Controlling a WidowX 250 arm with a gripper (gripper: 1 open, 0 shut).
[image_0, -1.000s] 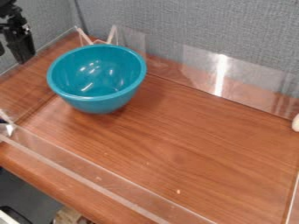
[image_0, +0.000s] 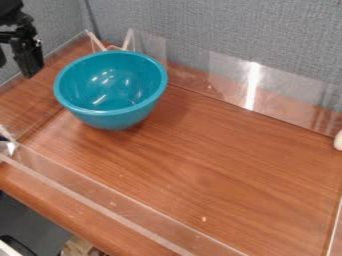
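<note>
A large teal bowl (image_0: 111, 90) sits upright on the wooden table (image_0: 214, 175), toward the back left. The black gripper (image_0: 24, 62) hangs at the upper left edge of the view, above and left of the bowl and apart from it. It is open, and only part of it shows.
Clear plastic barriers (image_0: 247, 85) line the table's back and sides. Grey padded walls stand behind. A small white object (image_0: 337, 140) is at the right edge, partly out of view. The middle and right of the table are clear.
The gripper has moved slightly to the right since about a second ago. The bowl has not moved.
</note>
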